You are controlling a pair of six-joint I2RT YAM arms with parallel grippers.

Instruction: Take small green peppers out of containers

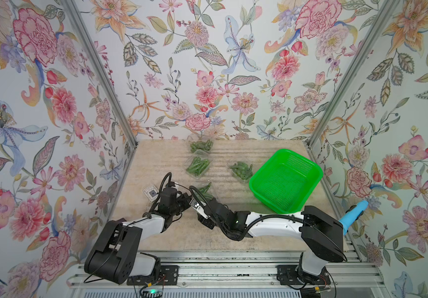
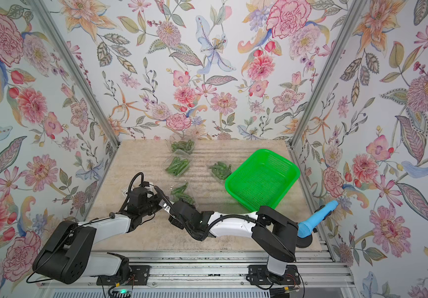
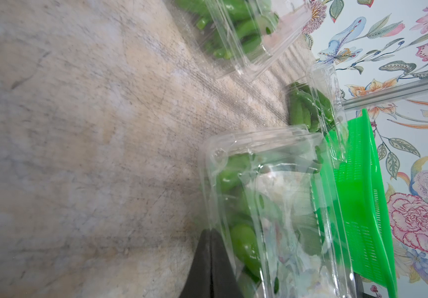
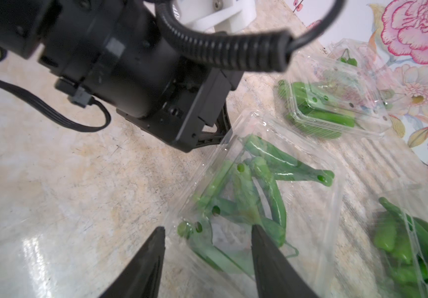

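Several clear plastic containers of green peppers stand on the table, including one at the back (image 1: 201, 145), one in the middle (image 1: 197, 166) and one beside the basket (image 1: 241, 170). The nearest container (image 4: 298, 203) has both grippers at it. My left gripper is shut, its tips against that container's near side, nothing visible between them. My right gripper is open over the container's near corner, nothing between its fingers.
A green perforated basket (image 1: 286, 178) stands at the right of the table. A blue cylindrical object (image 2: 317, 218) is at the far right edge. The left part of the table is mostly clear. The two arms are close together.
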